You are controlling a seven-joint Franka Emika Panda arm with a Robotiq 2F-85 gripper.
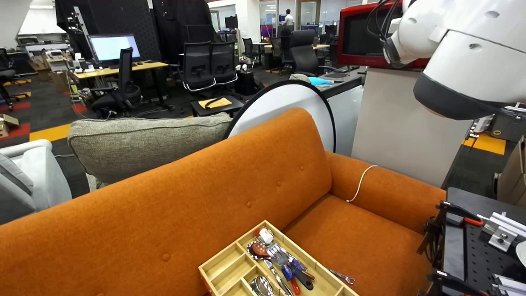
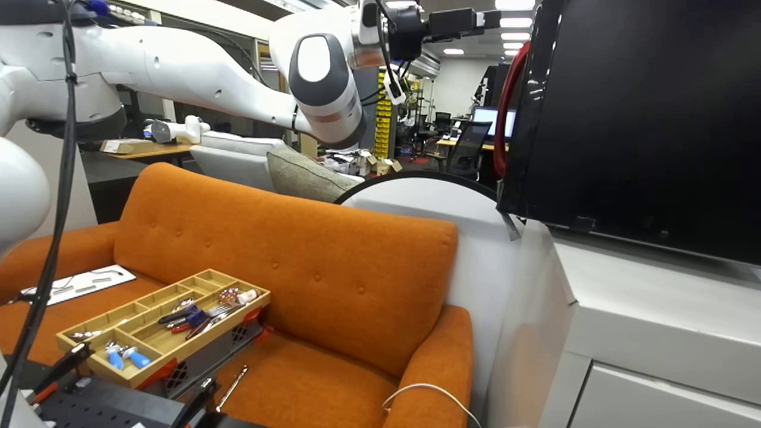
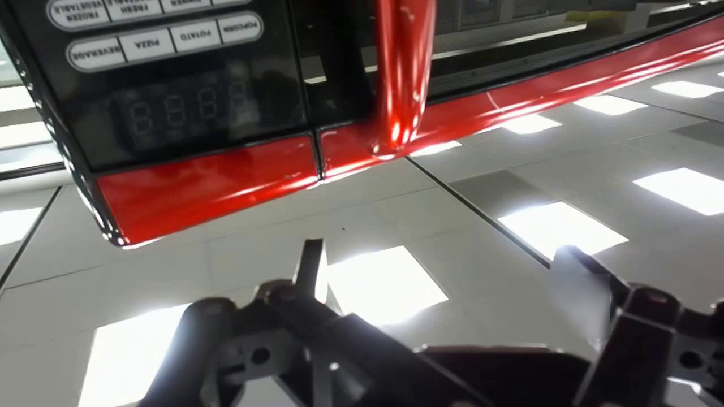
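A red microwave (image 1: pixel 367 37) with a dark window stands on a white cabinet at the right of exterior view 1. From exterior view 2, its black side (image 2: pixel 642 107) fills the upper right. My gripper is open, its two fingers wide apart and only ceiling visible between them. The microwave's shiny red door handle (image 3: pixel 404 74) appears inverted in the wrist view, apart from the fingers, beside the keypad (image 3: pixel 163 40). In exterior view 2 the gripper (image 2: pixel 489 20) is level with the upper part of the microwave, pointing towards its front.
Below, a wooden tray (image 2: pixel 153 345) of utensils sits on a grey crate on the orange sofa (image 2: pixel 342 264). The white cabinet (image 2: pixel 663 307) supports the microwave. A round white panel with a black rim (image 1: pixel 296 93) leans behind the sofa. Open air surrounds the arm above the sofa.
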